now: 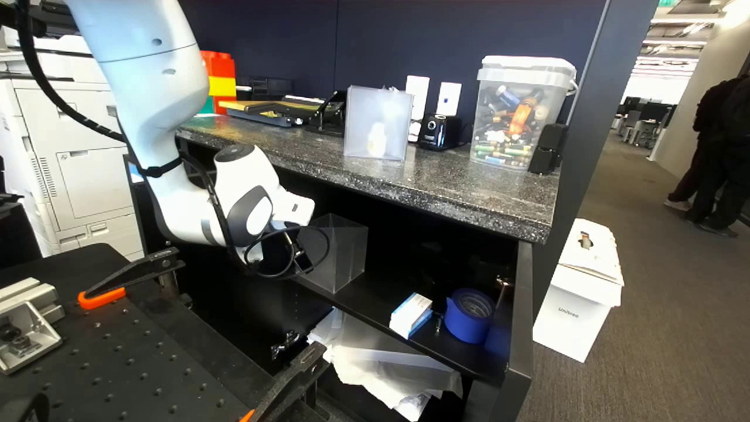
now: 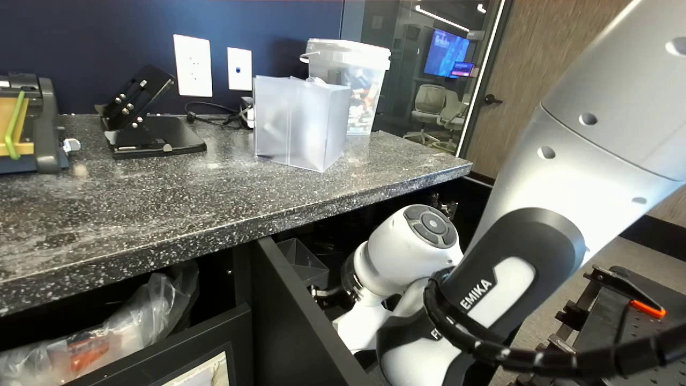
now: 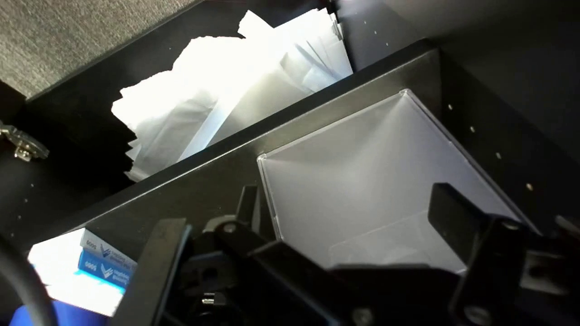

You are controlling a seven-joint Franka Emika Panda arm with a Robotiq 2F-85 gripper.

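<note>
Inside the cabinet, a clear, open-topped box (image 1: 345, 254) stands upright on the black shelf, near its left end. From above, the wrist view looks down into this box (image 3: 348, 179), and no objects show inside it. My gripper is open, its fingers wide apart. One finger (image 3: 248, 205) appears close to the box's left wall; the other finger (image 3: 455, 217) overlaps the box opening. Whether either touches a wall I cannot tell. A second frosted box (image 1: 378, 123) sits on the countertop, well above the gripper.
The stone countertop (image 1: 450, 186) overhangs the shelf. Farther right on the shelf lie a small white-and-blue carton (image 1: 411, 315) and a blue round object (image 1: 469, 316). White plastic sheets (image 1: 394, 362) fill the space below. A lidded battery bucket (image 1: 521, 112) occupies the counter's right end.
</note>
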